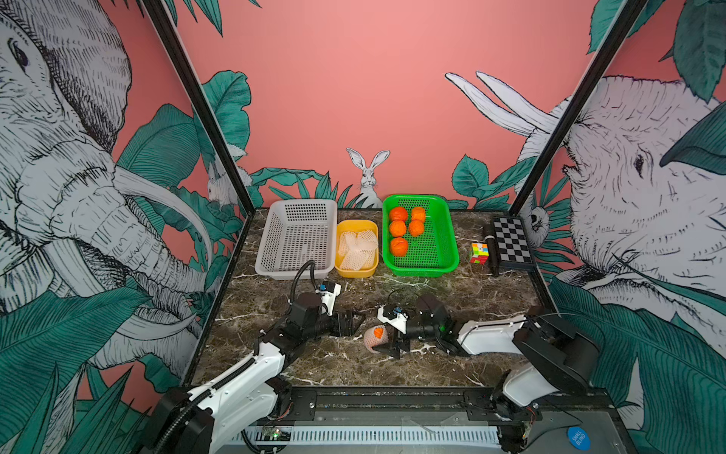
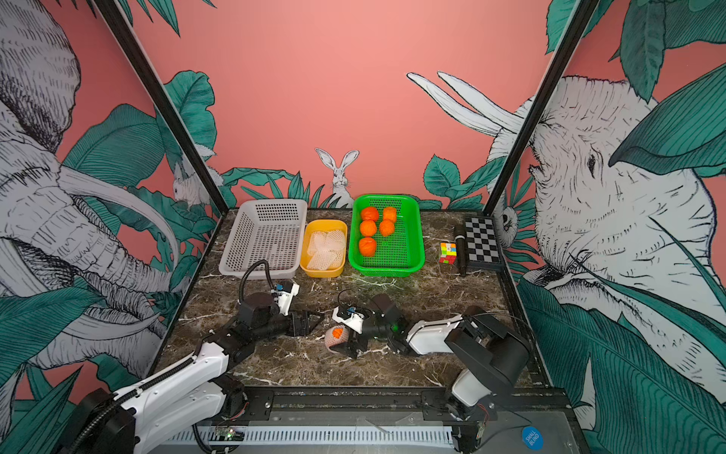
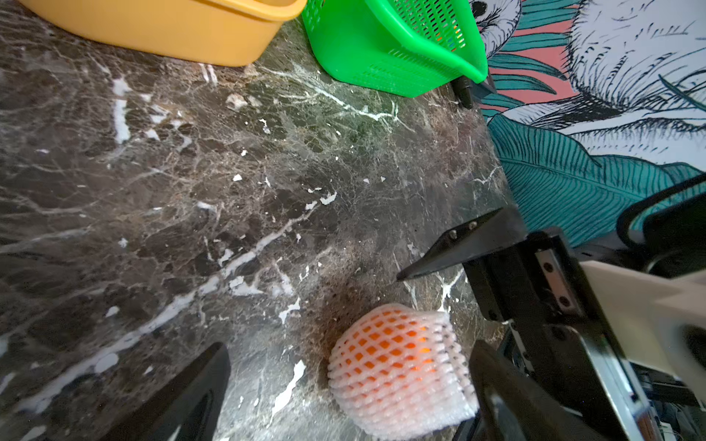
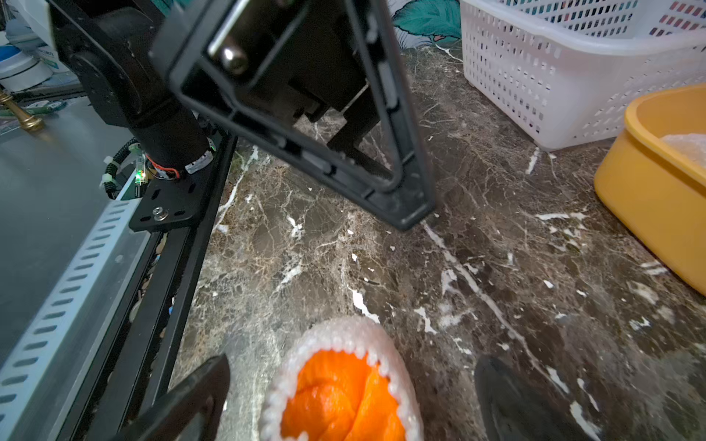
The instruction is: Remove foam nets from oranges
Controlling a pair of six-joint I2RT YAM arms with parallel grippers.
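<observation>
One orange in a pinkish-white foam net (image 3: 400,371) rests on the marble table. In the right wrist view the bare orange (image 4: 342,397) shows through the net's open end. My right gripper stands open, a finger on each side of the netted fruit with gaps visible. Just to the left, my left gripper (image 1: 361,321) is open too, with no object held. Bare oranges (image 1: 398,227) lie in the green basket (image 1: 446,257). Removed foam nets (image 1: 357,249) fill the yellow bin (image 1: 372,271).
An empty white basket (image 1: 264,257) stands at the back left. Right of the green basket are a colour cube (image 1: 479,253), a dark cylinder (image 1: 491,249) and a checkered board (image 1: 512,240). Both grippers are close together over the table's middle; the front left is clear.
</observation>
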